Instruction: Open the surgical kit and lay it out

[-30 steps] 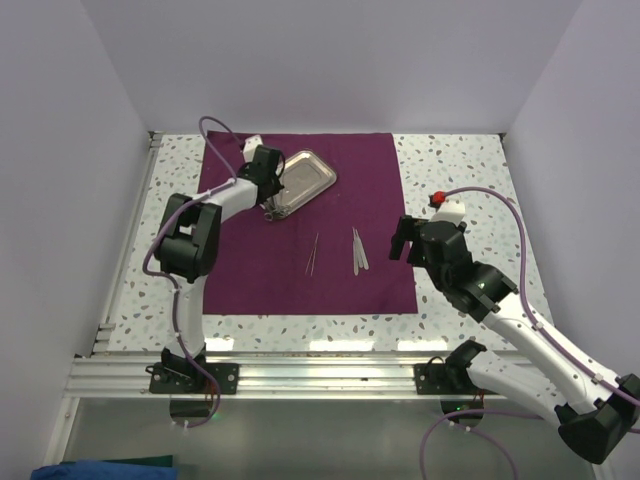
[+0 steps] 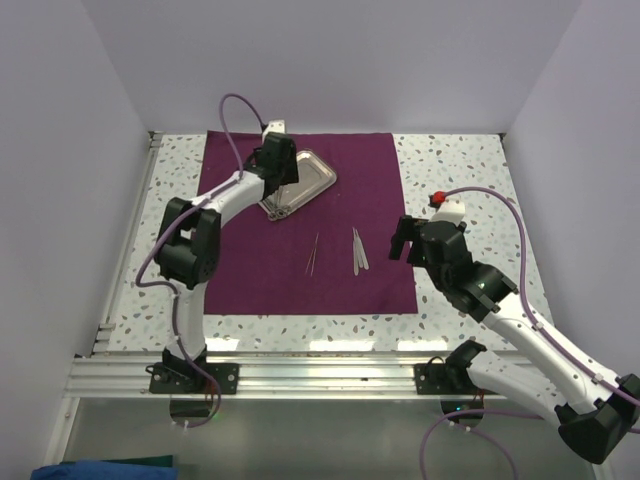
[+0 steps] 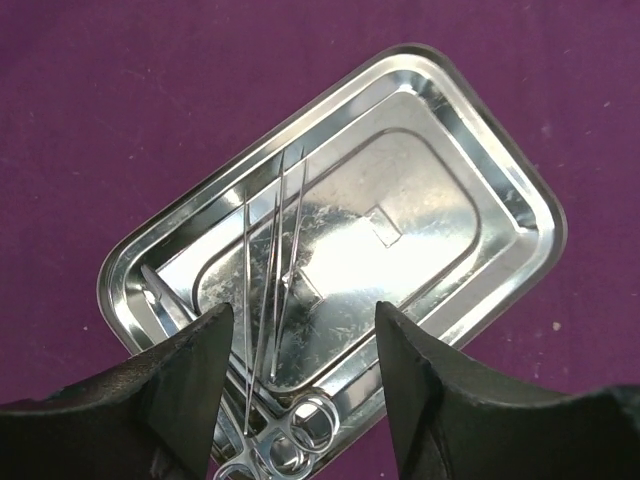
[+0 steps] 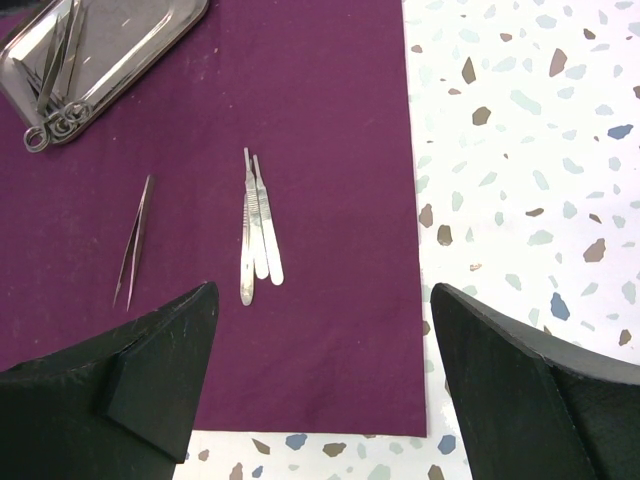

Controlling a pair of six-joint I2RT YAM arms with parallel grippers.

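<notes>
My left gripper hangs open over the steel tray [image 3: 490,150], with nothing in its fingers. Below it lie several thin probes or forceps [image 3: 280,250], ringed scissor-like instruments [image 3: 285,440] and a flat-handled one at the tray's left side. On the purple cloth [image 2: 250,280] lie tweezers [image 4: 134,235] and three scalpel handles [image 4: 262,225], side by side. My right gripper is open and empty above the cloth's right part.
Speckled table [image 2: 470,170] surrounds the cloth. The cloth's lower area is clear. A small red object [image 2: 438,198] shows at the right arm's wrist. Walls border the table.
My left arm has shifted over the tray and now sits slightly further right than a second ago. The right arm and the laid-out instruments are unchanged.
</notes>
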